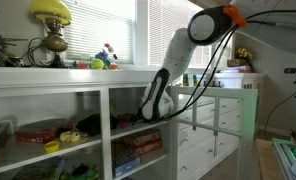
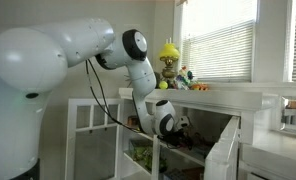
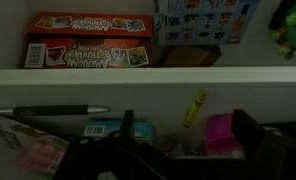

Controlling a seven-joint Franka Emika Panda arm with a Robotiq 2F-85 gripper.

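In the wrist view my gripper is open, its dark fingers (image 3: 253, 138) spread at the lower edge of the picture. Between and beyond them on the shelf are a small yellow stick-like item (image 3: 194, 108) and a bright pink object (image 3: 222, 132), the latter close to the right finger. A black pen (image 3: 60, 110) lies to the left, with a teal-and-white box (image 3: 118, 130) below it. Nothing shows held. From outside, the arm (image 1: 160, 95) reaches down into the shelf unit, where the fingertips are too small to make out.
A white shelf edge (image 3: 148, 75) crosses the wrist view. Past it lie red game boxes (image 3: 88, 52) and a green toy (image 3: 291, 30). An upright divider (image 1: 105, 130) stands left of the arm; a brass lamp (image 1: 54, 35) is on top. White drawers (image 1: 198, 155) stand to the right.
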